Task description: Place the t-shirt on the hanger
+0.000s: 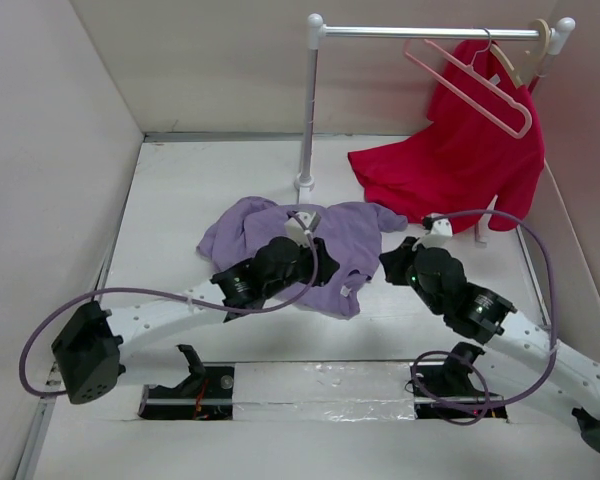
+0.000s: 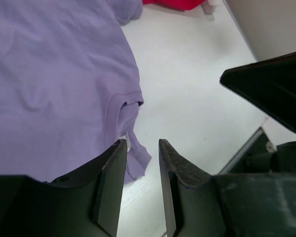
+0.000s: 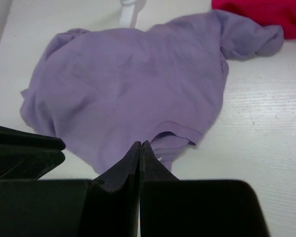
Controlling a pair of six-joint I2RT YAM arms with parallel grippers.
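Observation:
The purple T-shirt [image 1: 240,230] lies crumpled flat on the white floor, its collar toward the right in the left wrist view [image 2: 64,79]. A pink hanger [image 1: 460,90] hangs on the rail at the upper right. My left gripper [image 1: 320,262] is over the shirt's right part, its fingertips [image 2: 116,158] slightly apart with nothing held. My right gripper [image 1: 390,262] is just right of the shirt, shut with nothing showing between its fingertips.
A red garment [image 1: 440,170] on a wooden hanger drapes at the back right. The metal rail [image 1: 420,32] stands at the back, its left post [image 1: 308,110] behind the shirt. Bare floor [image 1: 160,180] is free on the left.

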